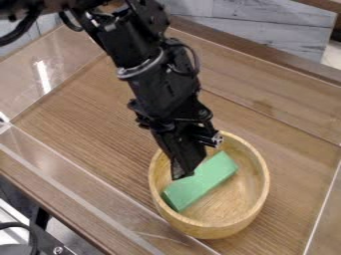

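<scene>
The black robot arm reaches down from the top of the camera view, its gripper just above the left rim of a round wooden bowl. A green block lies inside the bowl, its upper end near the gripper. The gripper looks shut; I see nothing held in it, though its tips are dark and hard to make out.
The wooden table is clear to the left of the bowl and behind it. A pale wall runs along the back. A black cable lies at the lower left.
</scene>
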